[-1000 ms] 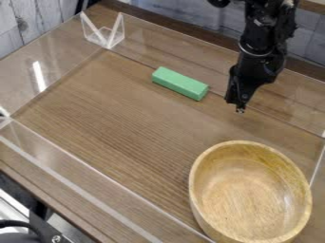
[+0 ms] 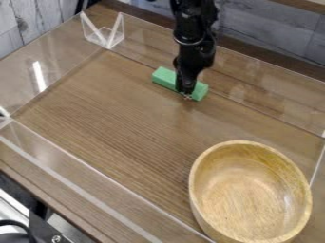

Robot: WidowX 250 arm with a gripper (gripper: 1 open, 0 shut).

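A green rectangular block (image 2: pixel 165 78) lies on the wooden table at upper centre. The black gripper (image 2: pixel 187 91) reaches down from the top and sits right over the block, its tips at or on the block's right half, hiding part of it. It looks shut; whether anything is between its tips is too small to tell.
A large tan wooden bowl (image 2: pixel 248 190) fills the lower right. A clear plastic V-shaped piece (image 2: pixel 105 30) is at the upper left. The table's left and centre are clear, with cables beyond its lower-left edge.
The gripper has moved left from the right part of the table to over the green block. The block and bowl look unmoved.
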